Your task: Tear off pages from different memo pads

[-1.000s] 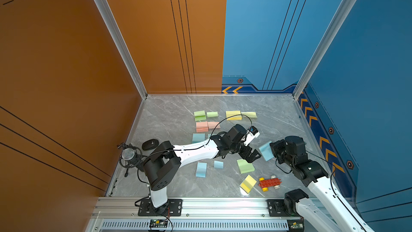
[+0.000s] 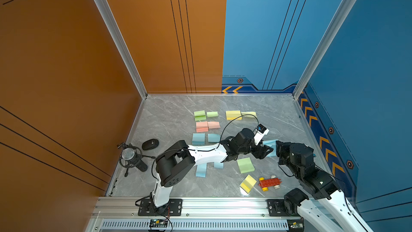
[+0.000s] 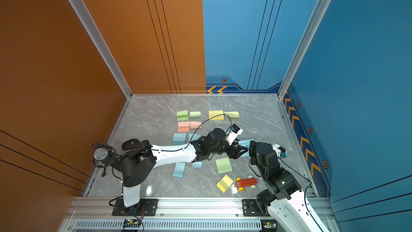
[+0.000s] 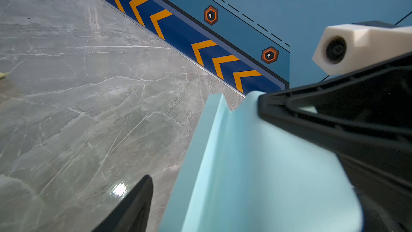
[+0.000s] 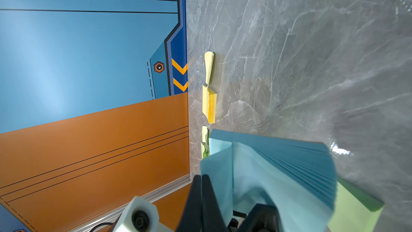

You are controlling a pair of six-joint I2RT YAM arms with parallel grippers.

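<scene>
A light blue memo pad (image 2: 270, 145) is held up at the right-centre, with my right gripper shut on it at one edge. Its fanned pages and a folded top sheet show in the right wrist view. My left gripper (image 2: 261, 150) is beside the pad; in the left wrist view its fingers are apart, either side of the blue paper (image 4: 210, 154), and contact is unclear. Green (image 2: 246, 165), yellow (image 2: 248, 183) and pink (image 2: 201, 126) pads lie on the table, along with other blue pieces (image 2: 200, 169).
A red toy with yellow wheels (image 2: 269, 182) sits front right. A black mouse (image 2: 150, 144) and a microphone (image 2: 134, 158) stand at the left. The back corners of the grey table (image 2: 163, 107) are clear.
Both grippers have moved rightward over the last second, the left one following toward the blue pad, which has moved along with the right gripper.
</scene>
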